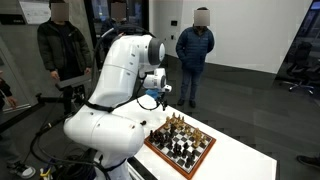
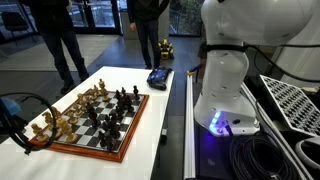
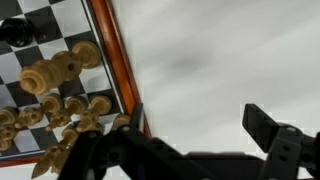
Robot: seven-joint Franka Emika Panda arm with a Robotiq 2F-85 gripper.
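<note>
A chessboard with a reddish-brown border [image 3: 118,55] fills the left of the wrist view, crowded with tan pieces and one dark piece [image 3: 16,32]. In exterior view 1 the board [image 1: 207,153] lies on the white table, with dark pieces [image 1: 158,138] on the near side and tan pieces [image 1: 176,122] on the far side. My gripper is open, its two black fingers wide apart with only bare white table between them. It stands beyond the board's far side in exterior view 1, beside the tan pieces. A larger tan piece [image 3: 52,70] rises left of the fingers.
The white table [image 1: 245,160] is free to the right of the board. A dark device [image 2: 158,77] sits at the table's edge in exterior view 2. People stand behind the table, one in a dark jacket [image 1: 195,46].
</note>
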